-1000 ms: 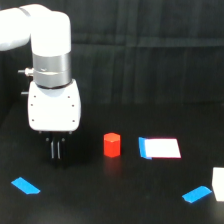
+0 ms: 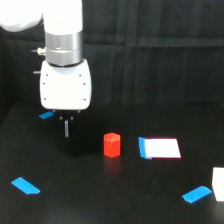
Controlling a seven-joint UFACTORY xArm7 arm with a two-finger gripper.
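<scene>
A white robot arm comes in from the upper left, its gripper [image 2: 65, 128] hanging above the dark table at the left; the fingers are dark and thin, and whether they are open or shut is hard to tell. A red six-sided block [image 2: 112, 144] stands on the table to the right of the gripper, apart from it.
A white card with blue and red edges [image 2: 162, 148] lies right of the block. Blue tape pieces [image 2: 25, 186] mark the table, one [image 2: 197, 194] at the front right. A white object [image 2: 218, 184] sits at the right edge. A dark curtain backs the scene.
The arm and gripper have risen and shifted slightly right. The block and the other objects have not moved.
</scene>
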